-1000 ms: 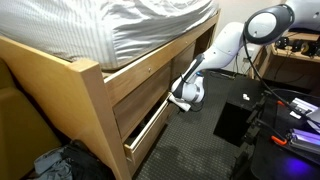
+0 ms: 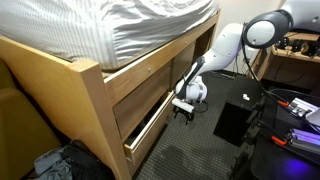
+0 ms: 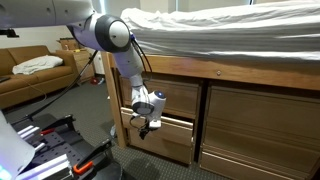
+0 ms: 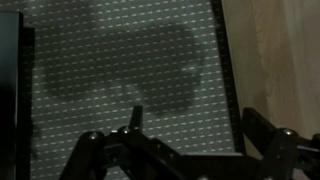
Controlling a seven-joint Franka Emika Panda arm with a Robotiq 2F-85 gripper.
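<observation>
A wooden drawer (image 2: 150, 134) stands slightly pulled out from the bed frame, its front panel (image 3: 165, 140) facing the floor area. My gripper (image 2: 184, 115) hangs low just outside that panel, near its far end in exterior view 1. The gripper (image 3: 145, 131) overlaps the panel's upper part in exterior view 2; whether it touches cannot be told. In the wrist view the gripper is open, its two dark fingers wide apart. Grey floor lies between them, and the right finger (image 4: 254, 126) overlaps the wooden surface (image 4: 265, 60).
A black box (image 2: 235, 120) rests on the floor across from the drawer. Grey floor (image 2: 190, 150) is clear between them. The wooden bed frame (image 3: 225, 68) with a white mattress rises above the drawer.
In exterior view 1 my gripper has shifted slightly down and to the right over the last second. The drawer looks the same.
</observation>
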